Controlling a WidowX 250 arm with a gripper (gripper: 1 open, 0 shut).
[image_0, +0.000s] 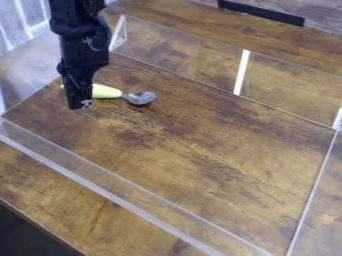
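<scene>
My black gripper reaches down from the top left over the left part of the wooden board, its tip low, just in front of the left part of the handle of a spoon-like utensil with a pale yellow-green handle and a grey metal head. The gripper is shut, and nothing shows between its fingers. It partly covers the handle's left end; whether it touches the utensil I cannot tell.
Low clear acrylic walls surround the wooden surface. The middle and right of that enclosed area are bare. A dark strip lies at the back edge.
</scene>
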